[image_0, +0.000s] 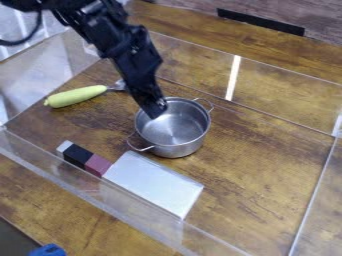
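A steel pot (177, 135) with two side handles stands on the wooden table. My black gripper (154, 104) hangs over the pot's back-left rim, its fingers angled down. It appears shut, with nothing visible between its fingers, though the tips are small and dark in this view. The pot's visible inside looks empty.
A metal spoon with a pale yellow corn-like handle (74, 96) lies to the left. In front is a cleaver with a silvery blade (154, 185) and a dark red-and-black handle (84, 158). A blue object (47, 249) sits at the bottom left. The table's right side is clear.
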